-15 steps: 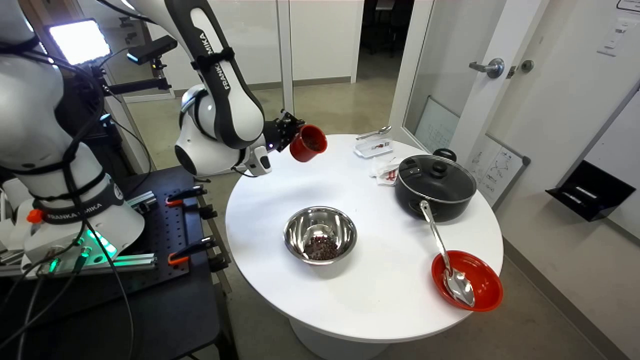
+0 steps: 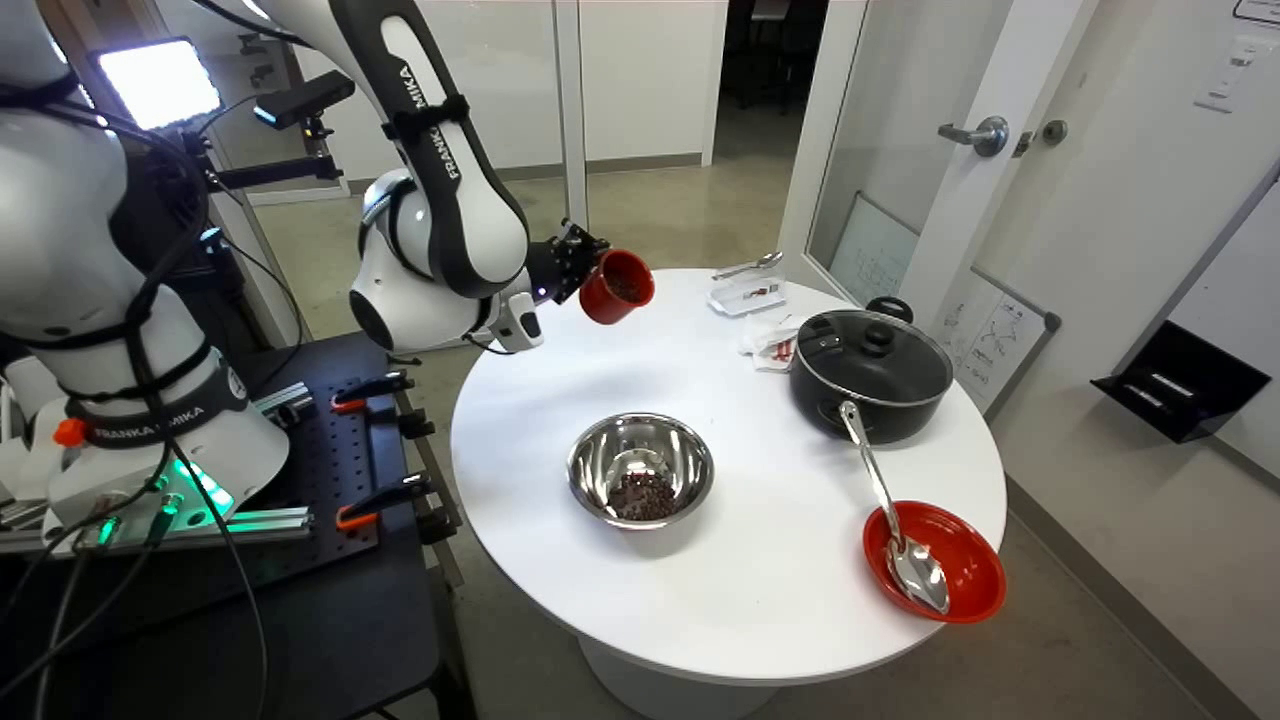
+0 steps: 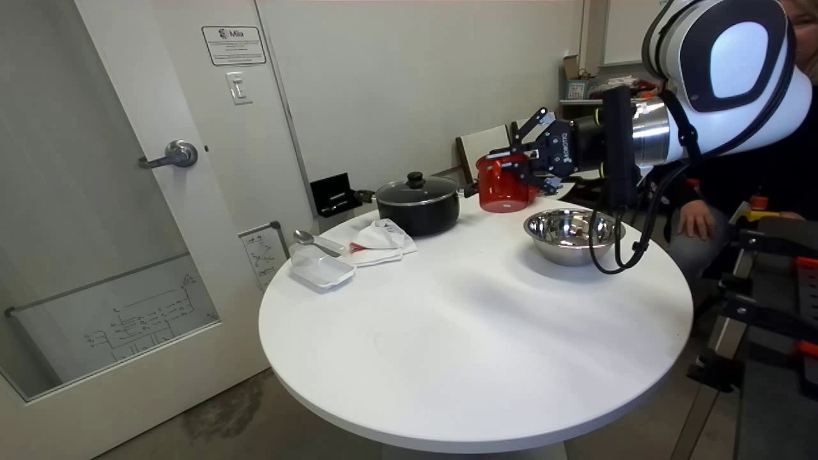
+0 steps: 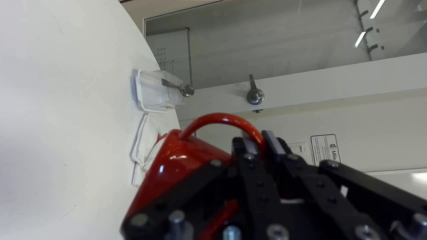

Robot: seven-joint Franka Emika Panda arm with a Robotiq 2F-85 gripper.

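A red mug point(image 2: 608, 292) is held up above the far-left side of the table, tilted a little, with something dark inside it. My gripper is shut on the mug's curved handle, which shows between the fingers in the wrist view. In the second exterior view the mug point(image 3: 502, 186) hangs from my gripper point(image 3: 512, 165), its base over the table. A shiny steel bowl point(image 2: 642, 469) stands on the table, apart from the mug, with small dark brown pieces at its bottom.
A black lidded pot point(image 2: 872, 372) stands to the right. A red bowl point(image 2: 974, 572) with a large spoon lies near the table's edge. At the back are a clear container point(image 3: 322, 268) with a spoon across it and a white cloth point(image 3: 381, 241). The table's front middle is clear.
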